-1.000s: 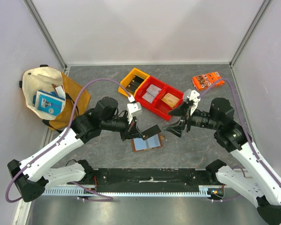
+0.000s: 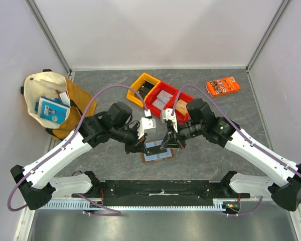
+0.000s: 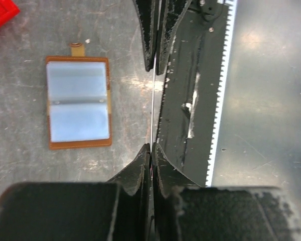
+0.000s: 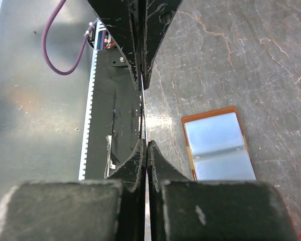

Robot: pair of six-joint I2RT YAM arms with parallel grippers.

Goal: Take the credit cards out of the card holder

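A thin dark card (image 2: 155, 149) spans between my left gripper (image 2: 143, 147) and my right gripper (image 2: 166, 144), both shut on it. In each wrist view it shows edge-on as a thin line between the two facing pairs of fingertips. Below it on the table lies the open card holder (image 3: 78, 125), brown-edged with two pale blue-white panels.
Red trays (image 2: 158, 95) and a yellow tray (image 2: 137, 84) stand behind the holder. An orange pack (image 2: 222, 86) lies back right, and an open tan bag (image 2: 75, 120) sits at left. The table right of the holder is clear.
My right gripper has moved left, from open beside the card to shut on its other end. My left gripper has moved slightly, still on the card.
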